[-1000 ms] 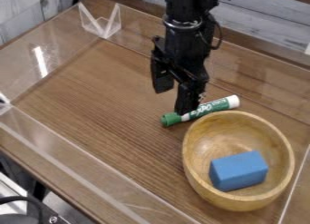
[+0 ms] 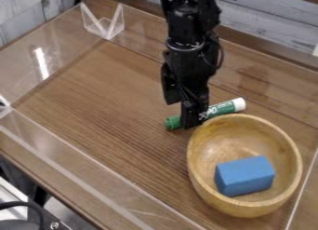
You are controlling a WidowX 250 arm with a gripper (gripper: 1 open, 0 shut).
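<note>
The black arm hangs down from the top centre, and my gripper (image 2: 184,109) is open, low over a green and white tube (image 2: 221,110) lying diagonally on the wooden table (image 2: 99,131). One finger is beside the tube's middle; whether it touches cannot be told. Just below the tube stands a wooden bowl (image 2: 285,155) holding a blue block (image 2: 245,176).
Clear plastic pieces (image 2: 103,20) stand at the back left, and another is at the left edge. A black cable is at the bottom left. The table's middle and left are mostly clear.
My gripper has moved down and slightly left, closer to the tube. The tube, bowl and block look unmoved.
</note>
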